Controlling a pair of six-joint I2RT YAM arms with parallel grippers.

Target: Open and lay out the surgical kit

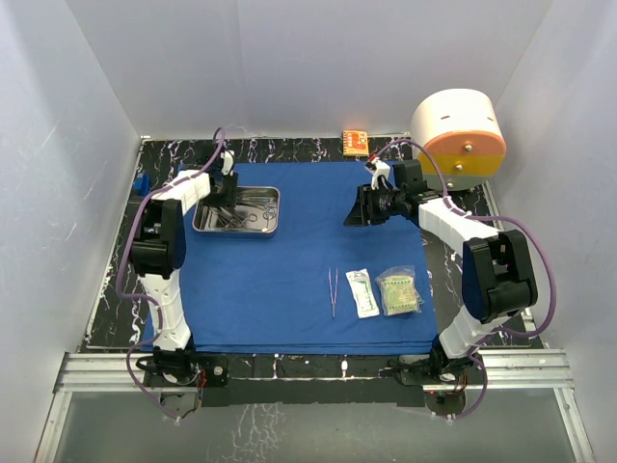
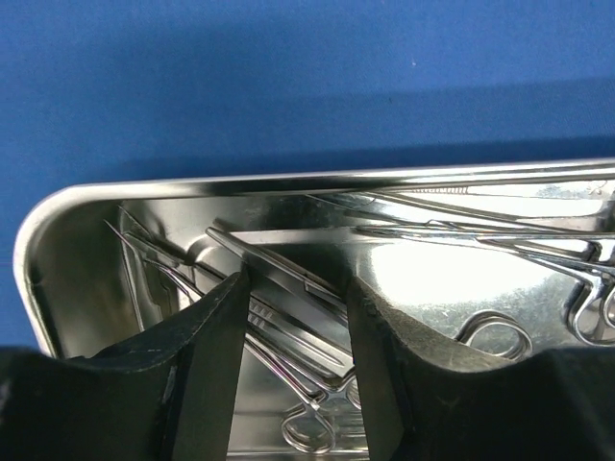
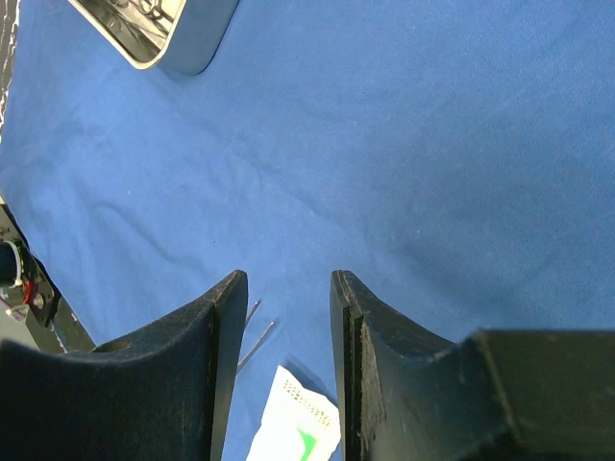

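A steel tray [image 1: 274, 222] holds several scissors and clamps [image 2: 500, 230] at the upper left of the blue cloth. My left gripper hangs over the tray's left part, fingers part open above a straight instrument [image 2: 264, 257]; whether it touches it I cannot tell. My right gripper stands open and empty over the cloth right of the tray. Tweezers [image 1: 333, 294], a white packet [image 1: 362, 292] and a bagged gauze pack [image 1: 399, 290] lie at the lower right of the cloth.
A rounded cabinet [image 1: 458, 135] stands at the back right, with an orange box [image 1: 355, 142] on the back edge. The middle and lower left of the blue cloth [image 1: 251, 289] are clear.
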